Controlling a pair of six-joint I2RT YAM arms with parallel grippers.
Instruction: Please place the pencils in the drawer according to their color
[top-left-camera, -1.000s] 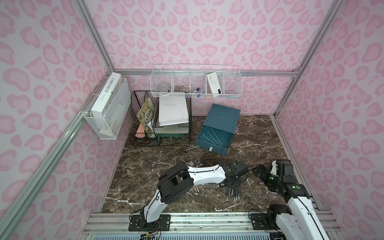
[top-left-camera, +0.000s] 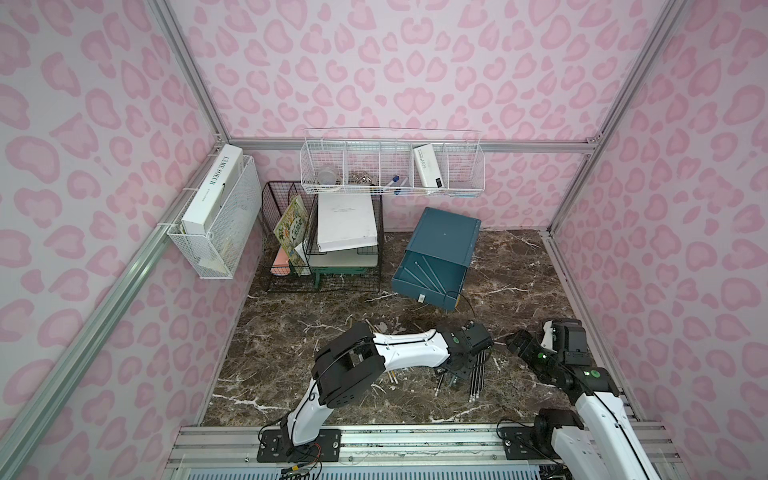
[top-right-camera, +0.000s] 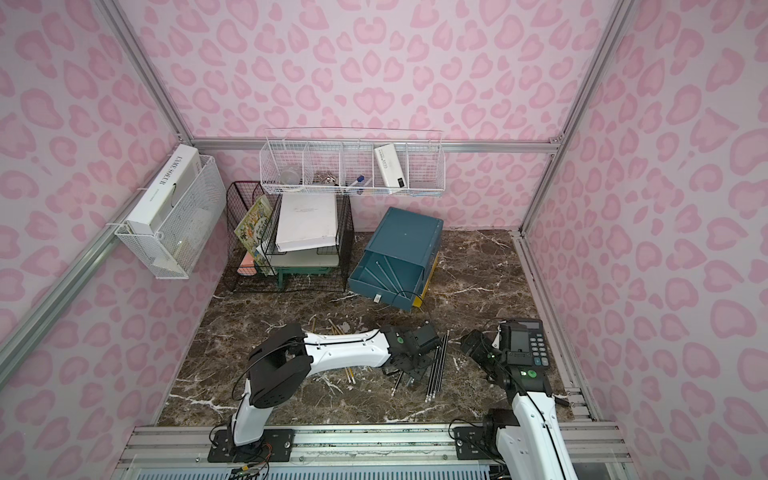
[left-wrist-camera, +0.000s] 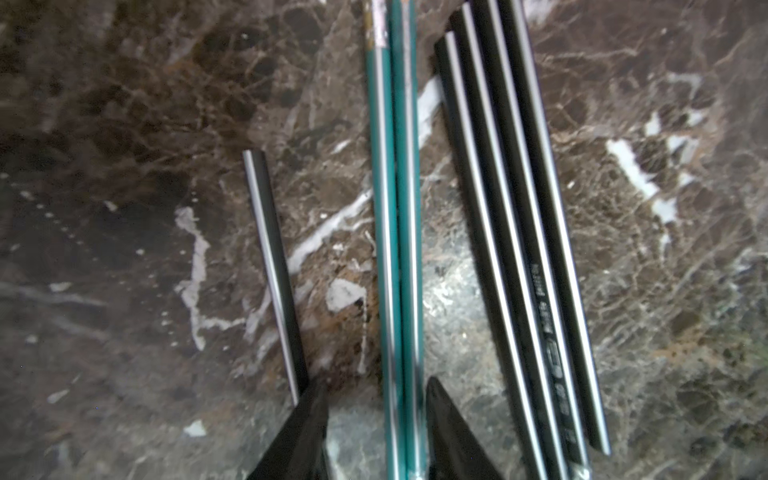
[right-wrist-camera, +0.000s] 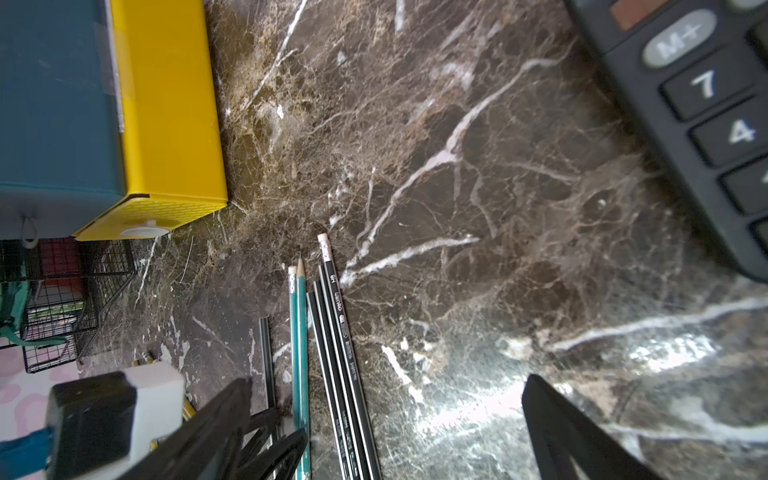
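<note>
Two teal pencils (left-wrist-camera: 409, 240) lie side by side on the dark marble, reaching down into the gap between my left gripper's fingertips. That gripper is part open, its right fingertip close to the teal pair. Left of them a lone black pencil (left-wrist-camera: 276, 272) has its lower end at the left finger. Several black pencils (left-wrist-camera: 520, 240) lie together on the right. Teal pencils (top-left-camera: 428, 273) rest in the blue box's open drawer (top-left-camera: 405, 289). Over the table at right, my right gripper is open and empty. Yellow pencils (top-right-camera: 349, 374) lie left, partly behind the left arm.
A calculator (top-right-camera: 537, 344) lies beside the right gripper. The black wire rack (top-left-camera: 344, 284) stands at back left, with a white box (top-left-camera: 346, 220) on it. Bare marble lies right of the blue box (top-left-camera: 448, 232).
The left gripper has shifted slightly left and toward the front after a small move back. One black pencil now lies farther left, apart from the black group. The right arm is still.
</note>
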